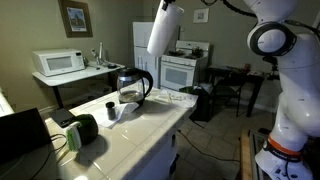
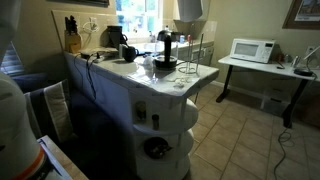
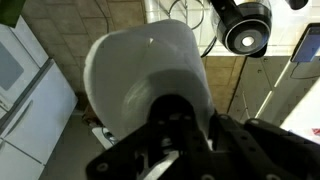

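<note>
A white paper towel roll (image 1: 165, 30) hangs tilted in the air, above and beyond the counter. My gripper is shut on its near end; the wrist view looks along the roll, with the dark fingers meeting at its core. How deep the fingers reach into the core is hidden. Only the bottom of the roll (image 2: 189, 9) shows at the top edge of exterior view 2. Nothing touches the roll's far end.
A glass kettle (image 1: 132, 85) with a black handle stands on the white counter (image 1: 140, 125). Near it are a dark cup (image 1: 110, 110) and a green-and-black item (image 1: 82, 132). A microwave (image 1: 58, 61) and a stove (image 1: 183, 75) are behind. Open floor (image 2: 230, 155) lies beside the counter.
</note>
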